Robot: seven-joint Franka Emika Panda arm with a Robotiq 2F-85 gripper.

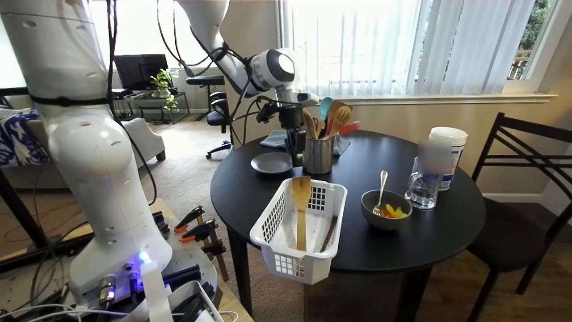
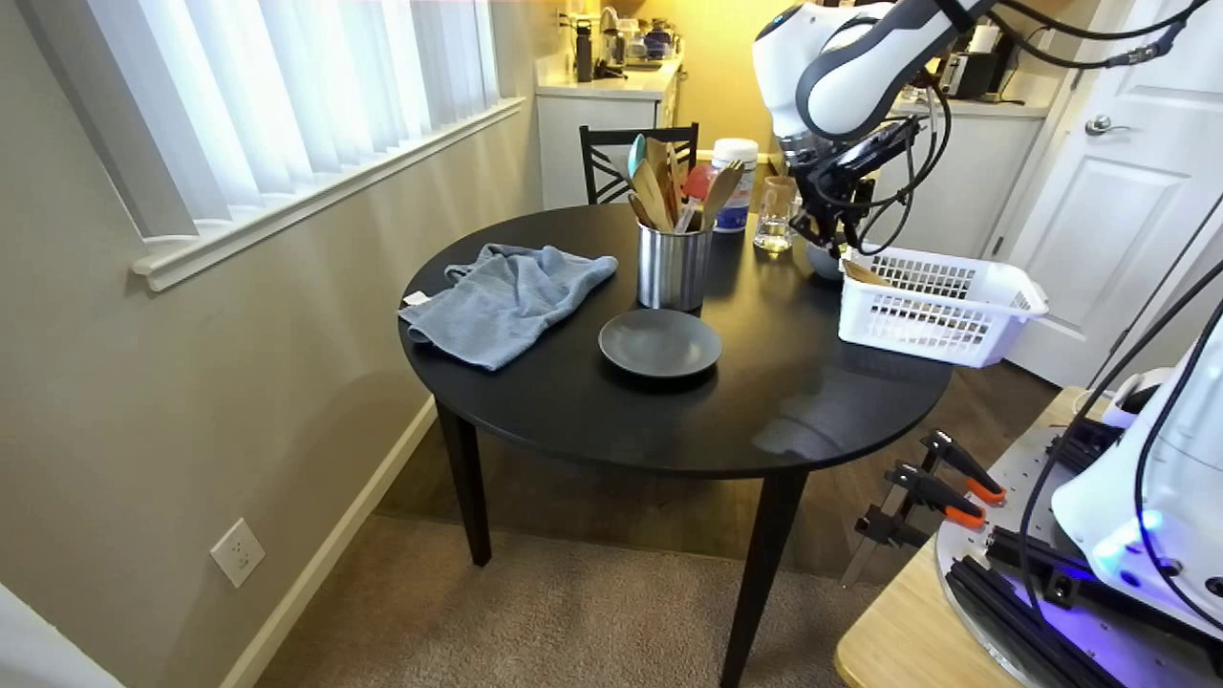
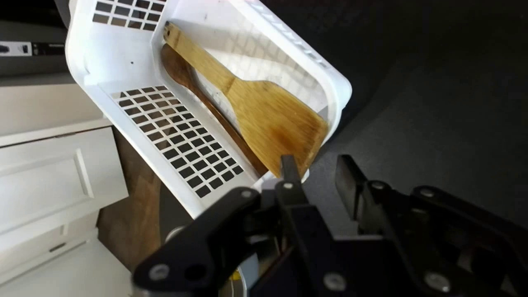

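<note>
My gripper is part open, with a gap between its black fingers and nothing in it. Beyond the fingertips in the wrist view is a wooden spatula [image 3: 267, 111], resting inside a white basket [image 3: 297, 37] with its broad blade up against one end. A darker wooden utensil [image 3: 218, 114] lies beside it in the basket. In exterior view 1 the gripper [image 1: 296, 158] hangs past the basket's far end, in front of a metal holder [image 1: 318, 155] full of utensils. Its fingertips are apart from the spatula.
On the black table [image 1: 364, 155] stand a grey plate [image 1: 271, 163], a grey bowl [image 1: 386, 220] with a fork and food, a glass mug [image 1: 421, 193] and a white tub [image 1: 449, 135]. A blue cloth [image 2: 504, 298] lies near the wall. The metal utensil holder stands right beside the plate, with the blue cloth close by.
</note>
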